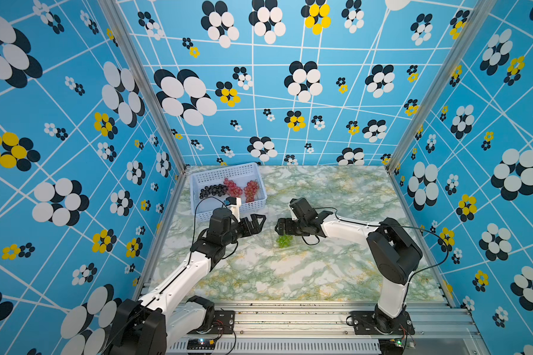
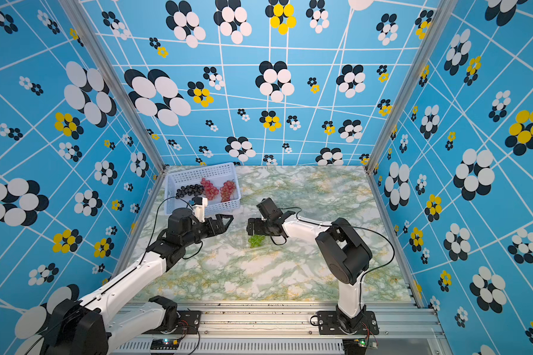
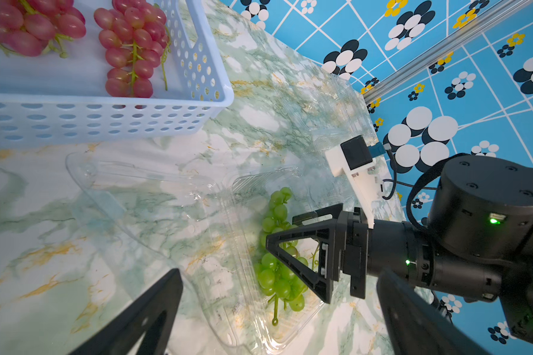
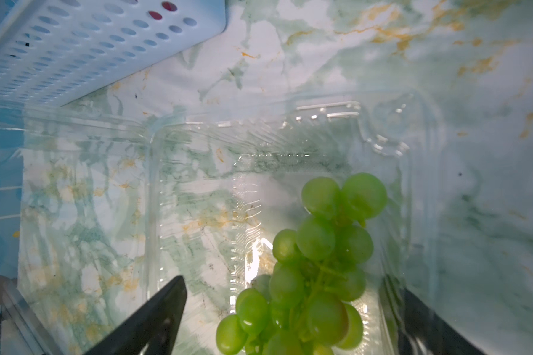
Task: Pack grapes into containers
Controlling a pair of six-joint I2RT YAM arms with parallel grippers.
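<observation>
A clear hinged container (image 3: 242, 195) lies mid-table, green grapes (image 3: 281, 281) inside one half, its other half spread to the side. My right gripper (image 1: 281, 226) hangs open over the green grapes, nothing held; in the right wrist view they lie between and below its fingers. My left gripper (image 1: 255, 223) is open and empty above the container's other half, facing the right one. A light blue perforated basket (image 1: 259, 200) at back left holds dark grapes (image 1: 212, 191) and two red bunches (image 1: 232, 188).
Bare marble table (image 1: 337, 278) lies in front and to the right. Patterned blue walls with metal corner posts enclose the back and sides; a rail runs along the front edge.
</observation>
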